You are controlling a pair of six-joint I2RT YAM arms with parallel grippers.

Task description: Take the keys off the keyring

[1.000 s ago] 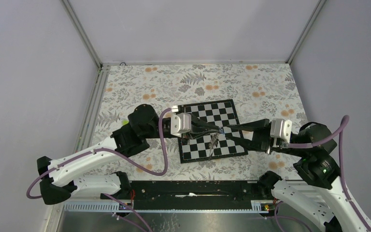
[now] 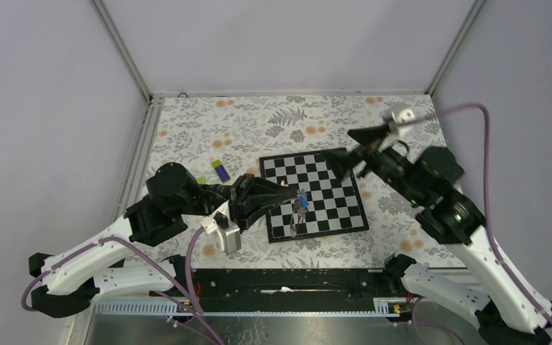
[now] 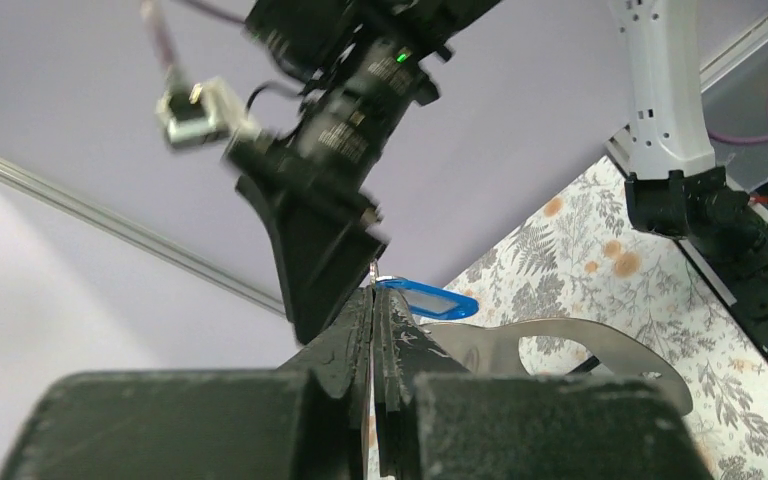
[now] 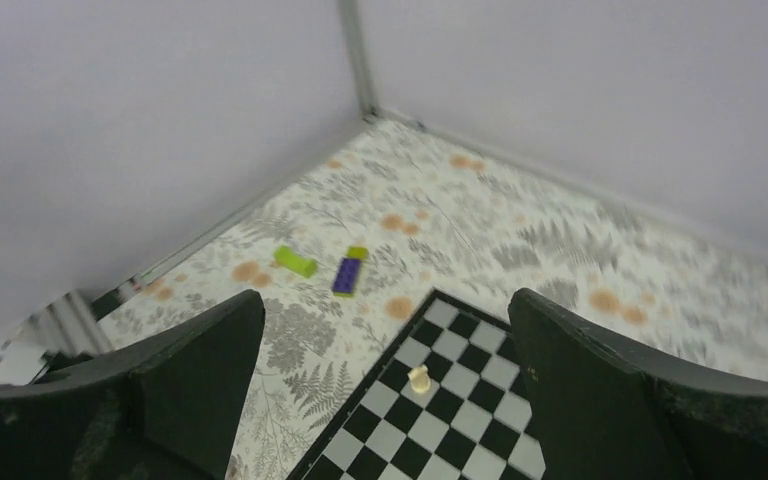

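A thin metal keyring [image 3: 374, 268] is pinched at the fingertips of my left gripper, whose fingers are closed together. A blue-framed key tag [image 3: 428, 300] and flat silver keys [image 3: 600, 335] hang beside those tips in the left wrist view. From above, the keys [image 2: 298, 215] dangle over the chessboard, just off the left gripper [image 2: 296, 191]. My right gripper is open and empty, its fingers [image 4: 210, 350] spread wide. It is blurred in the top view, up and to the right of the keys and apart from them.
A chessboard [image 2: 323, 233] lies mid-table, with a small pale piece [image 4: 420, 381] on it. Purple [image 4: 346, 276] and green [image 4: 295, 262] blocks lie to the left. The back of the patterned table [image 2: 259, 115] is clear.
The left gripper has drawn left with the keys. My right gripper, close to them a second ago, has backed away, opened wider and swung toward the back.
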